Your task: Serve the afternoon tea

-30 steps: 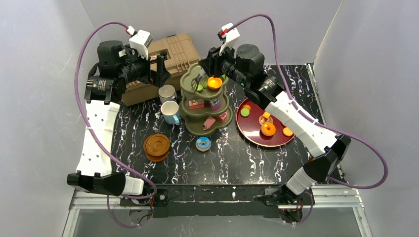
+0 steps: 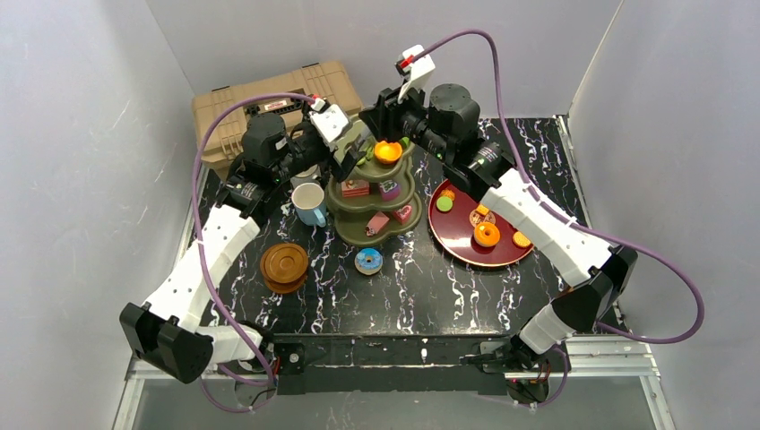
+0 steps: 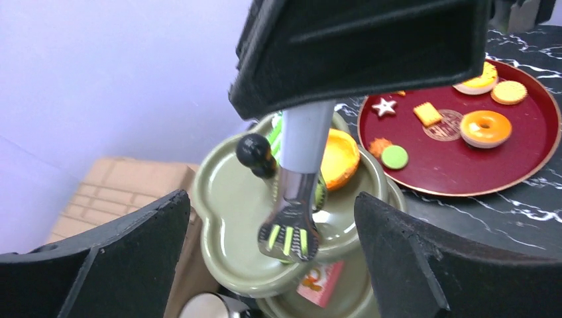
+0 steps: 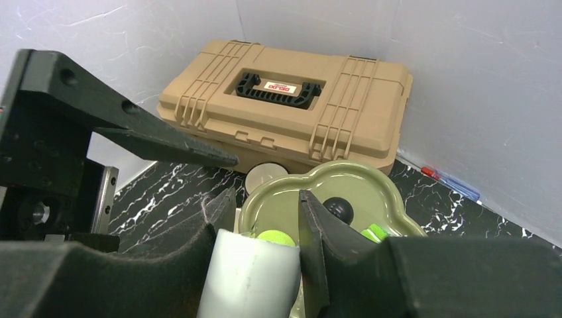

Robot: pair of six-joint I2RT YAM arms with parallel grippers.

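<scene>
A white-handled utensil [image 3: 306, 132] with a steel slotted head hangs above the top tier of the green three-tier stand [image 2: 403, 184], its handle held in my right gripper [image 2: 375, 121]. My left gripper [image 2: 345, 157] is open, its fingers either side of the utensil's head, with clear space around it. The top tier holds an orange pastry [image 2: 387, 152], a black knob [image 4: 338, 211] and green items. Pink cakes [image 2: 378, 221] and boxes sit on lower tiers.
A red tray [image 2: 466, 251] of treats lies right, a blue donut [image 2: 368, 262] in front, mugs [image 2: 309, 204] and wooden coasters [image 2: 285, 264] left. A tan case [image 4: 219, 79] stands behind. The front middle is fairly clear.
My left gripper has moved right from over the case to beside the utensil above the stand. My right arm has stayed almost still.
</scene>
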